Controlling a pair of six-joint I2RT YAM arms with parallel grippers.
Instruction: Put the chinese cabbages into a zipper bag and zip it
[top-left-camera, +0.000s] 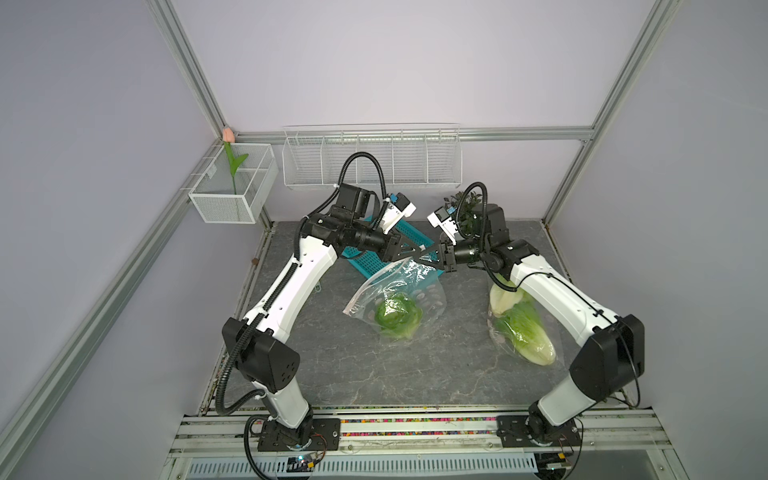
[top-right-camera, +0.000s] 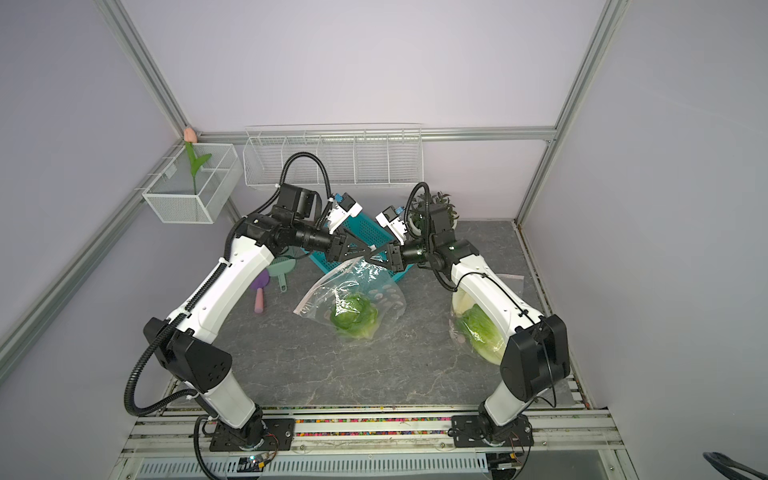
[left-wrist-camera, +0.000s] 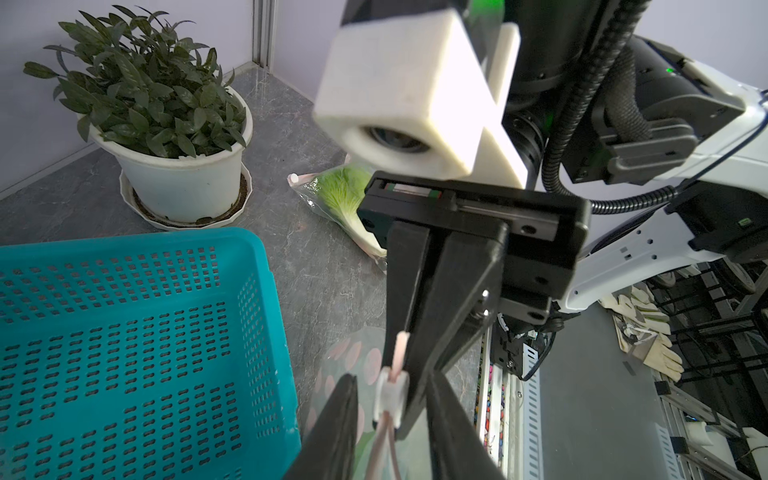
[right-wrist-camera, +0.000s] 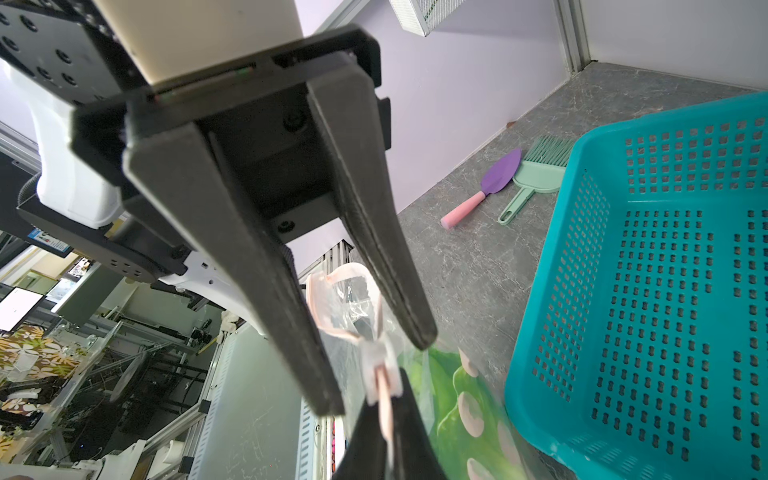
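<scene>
A clear zipper bag (top-left-camera: 368, 300) with green cabbage (top-left-camera: 397, 316) inside is raised by its top corner between my two grippers. My left gripper (top-left-camera: 404, 251) stands open around that corner, its fingertips either side of the white slider (right-wrist-camera: 379, 365) in the right wrist view. My right gripper (top-left-camera: 425, 257) is shut at the slider, pinching the zip strip in the left wrist view. More Chinese cabbages (top-left-camera: 524, 336) lie in a second bag at the right, partly behind the right arm.
A teal basket (right-wrist-camera: 544, 312) sits just behind the bag, with a potted plant (left-wrist-camera: 180, 176) beyond. A purple spatula (right-wrist-camera: 500, 172) and a green brush (right-wrist-camera: 537, 174) lie at the back left. The front middle of the counter is clear.
</scene>
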